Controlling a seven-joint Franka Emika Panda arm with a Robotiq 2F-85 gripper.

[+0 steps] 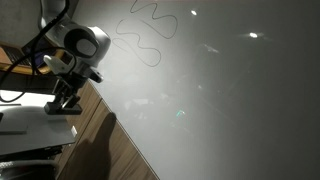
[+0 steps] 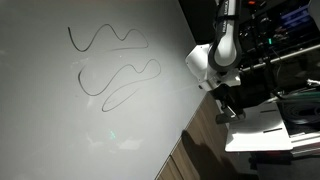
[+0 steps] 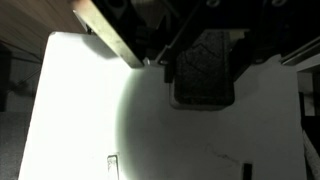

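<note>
My gripper (image 1: 67,100) is shut on a dark rectangular block (image 3: 203,80), which looks like a whiteboard eraser. In the wrist view the block sits between the fingers, with a pale surface behind it. Exterior view 1 places the block (image 1: 63,108) over the right edge of the white surface, at the left of the picture. The gripper (image 2: 232,107) appears at the right in exterior view 2. A large whiteboard (image 1: 220,100) bears two wavy dark lines (image 1: 140,44), well away from the gripper.
A wooden strip (image 1: 110,140) runs between the white surface and the whiteboard. Small dark marks or objects (image 3: 247,171) show on the pale surface in the wrist view. Dark cables (image 1: 35,40) hang about the arm. Most of the whiteboard is clear.
</note>
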